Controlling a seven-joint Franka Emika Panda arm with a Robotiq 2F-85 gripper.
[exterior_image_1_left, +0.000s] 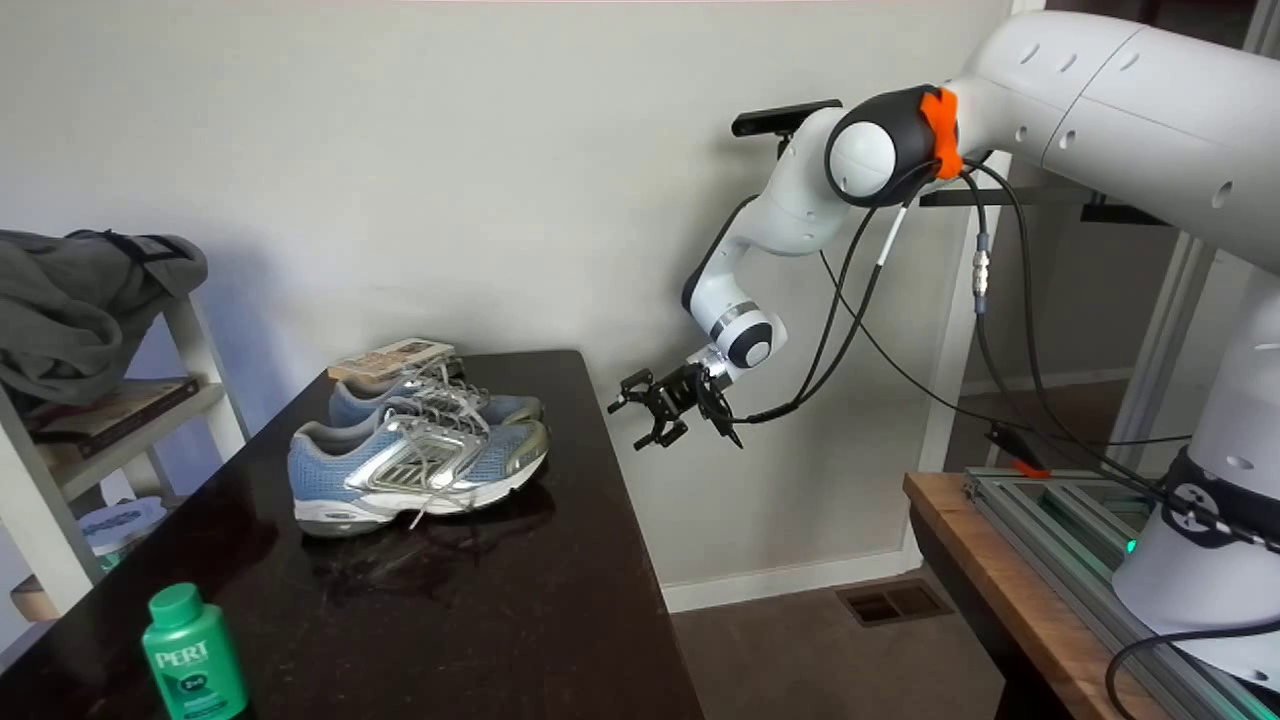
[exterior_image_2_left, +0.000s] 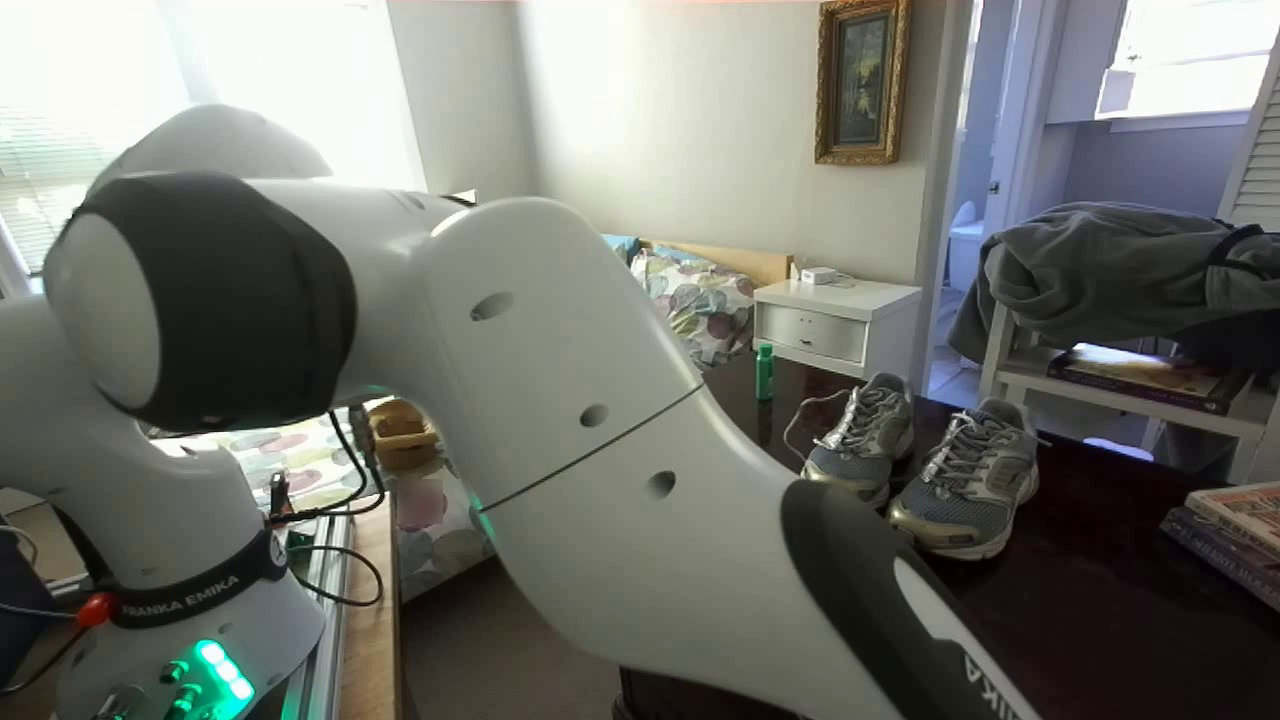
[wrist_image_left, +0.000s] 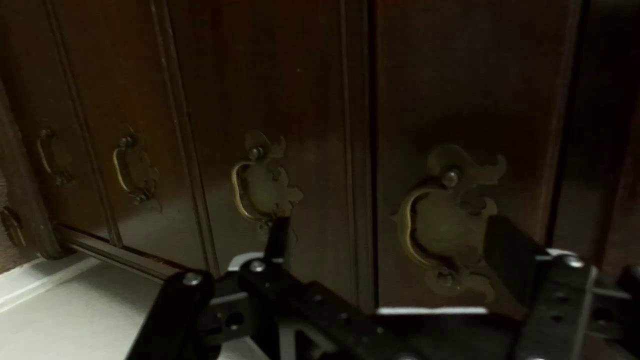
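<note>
My gripper is open, its two dark fingers spread in front of a wooden drawer front in the wrist view. Between them, further off, shows a curved brass handle on an ornate plate. A second brass handle lies just left of the left finger, with smaller ones farther left. Nothing is held. In exterior view 1 the gripper hangs off the side of the dark dresser, near its far corner. The drawer fronts are hidden from that view, and in exterior view 2 the arm hides the gripper.
On the dresser top stand a pair of blue-grey running shoes, some books behind them and a green bottle at the near end. A wall rises close behind the gripper. Open floor lies between dresser and robot bench.
</note>
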